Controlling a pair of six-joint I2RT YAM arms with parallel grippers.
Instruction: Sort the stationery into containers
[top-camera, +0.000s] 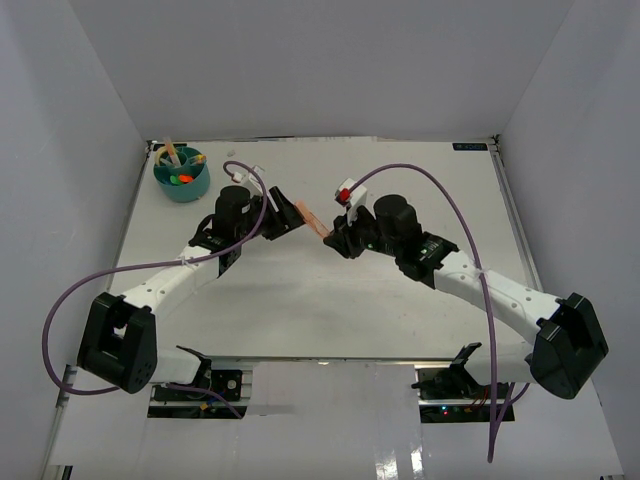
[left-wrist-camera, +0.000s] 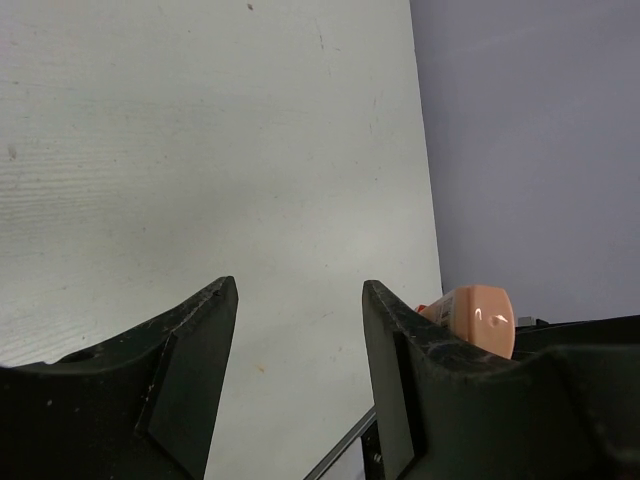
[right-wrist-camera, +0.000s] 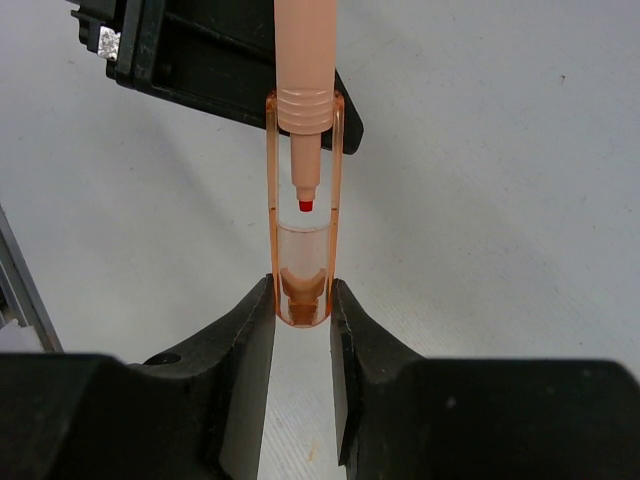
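A salmon-pink marker with a red tip is held over the table, its lower end inside a clear pink-rimmed cap. My right gripper is shut on that cap. My left gripper is at the marker's other end; in the left wrist view its fingertips stand apart with bare table between them, and a pink end shows beside the right finger. A teal container holding colourful stationery stands at the back left.
The white tabletop is mostly clear around both arms. Grey walls border it at the back and sides. Purple cables arch over both arms.
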